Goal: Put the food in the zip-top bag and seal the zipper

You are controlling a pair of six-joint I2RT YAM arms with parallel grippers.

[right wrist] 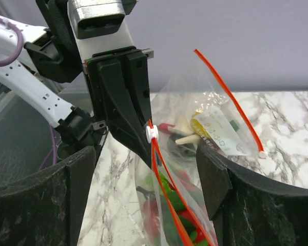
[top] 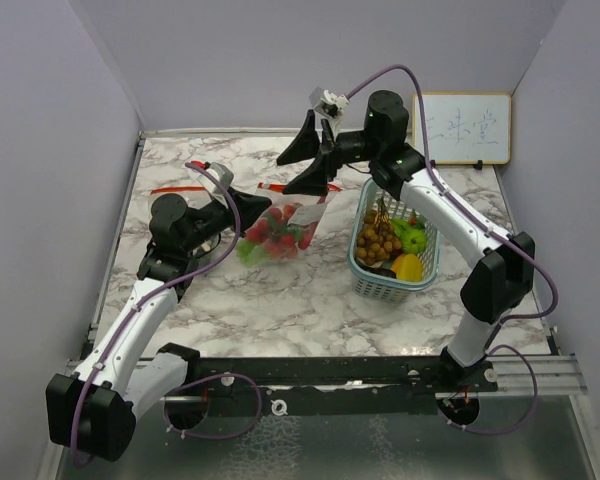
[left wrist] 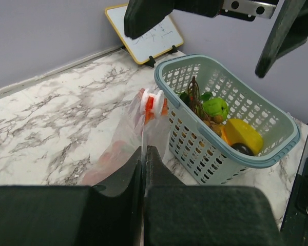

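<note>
My left gripper (top: 257, 204) is shut at the edge of a clear zip bag (top: 276, 230) with red and green food inside, holding it partly raised; in the left wrist view its fingertips close on the thin film. The bag's red zipper and white slider (right wrist: 151, 132) show in the right wrist view. My right gripper (top: 295, 165) stands open above the slider end, its fingers framing it in its wrist view. A second bag (right wrist: 218, 123) with packaged food lies to the left behind the left arm.
A grey-green basket (top: 420, 280) of fruit and vegetables stands at the right, beside the bag. A whiteboard (top: 460, 120) is at the back right. The front of the marble table is clear.
</note>
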